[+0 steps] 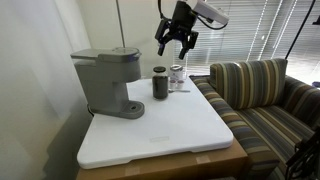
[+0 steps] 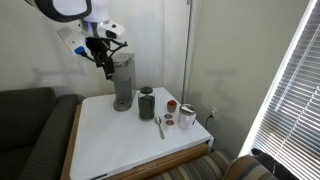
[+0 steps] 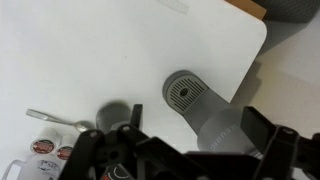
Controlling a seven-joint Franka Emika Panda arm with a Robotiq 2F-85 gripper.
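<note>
My gripper hangs in the air above the far part of the white table, its fingers apart and empty. A grey coffee maker stands on the table's left side. Close to its base is a dark jar. Behind the jar stands a white mug, with a spoon lying near it. From the wrist, the coffee maker's slotted drip tray shows at the centre right, while the jar is partly hidden behind one finger. Two small pods lie beside the mug.
The near half of the white table is bare. A striped armchair stands along its right side, and a wall rises behind the coffee maker. A dark sofa borders the table in the second exterior view.
</note>
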